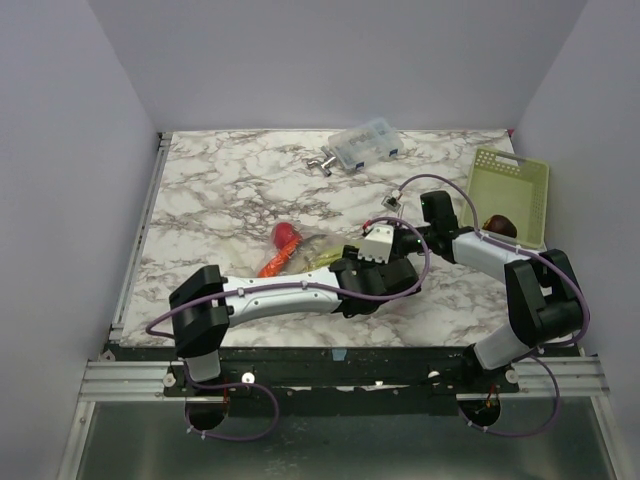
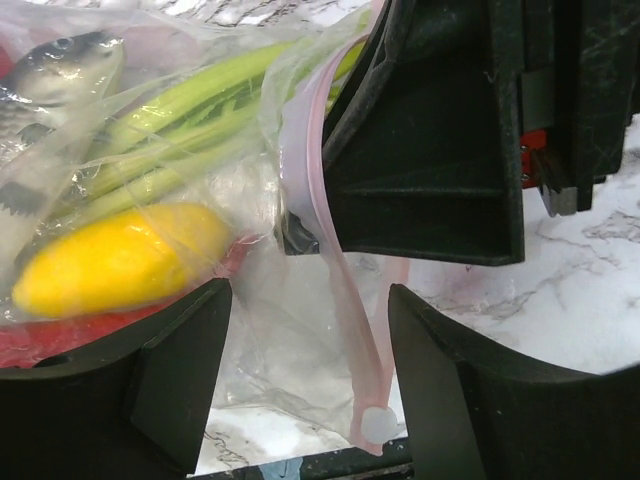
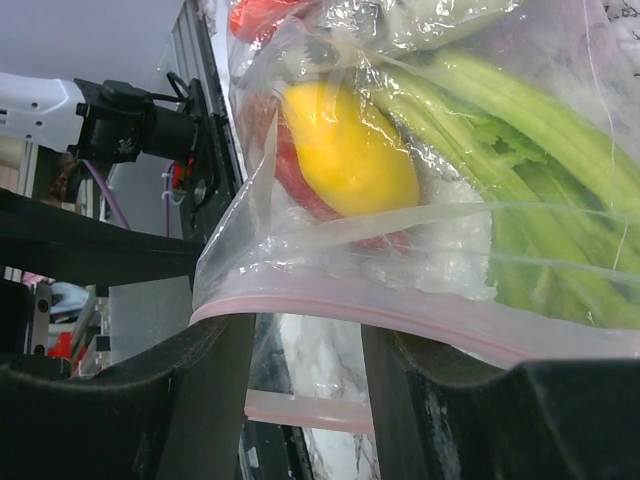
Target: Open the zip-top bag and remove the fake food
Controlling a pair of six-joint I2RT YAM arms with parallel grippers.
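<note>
The clear zip top bag (image 3: pixel 440 235) lies with its pink-rimmed mouth toward the right arm. Inside show a yellow fake fruit (image 3: pixel 350 150), green celery stalks (image 3: pixel 540 190) and a grey fish (image 2: pixel 65 75). In the left wrist view my left gripper is part open, its fingers on either side of the bag's hanging rim. My right gripper is at the mouth, with part of it inside in the left wrist view. Its fingertips look parted around the rims, but whether they pinch the plastic is unclear. From above, the left gripper (image 1: pixel 378 243) hides the mouth.
A green basket (image 1: pixel 482 158) holding a dark round item (image 1: pixel 500 226) stands at the right. At the back lies a clear plastic box (image 1: pixel 364 146). The marble tabletop (image 1: pixel 210 200) is otherwise free at left and back. Both arms crowd close together at the bag.
</note>
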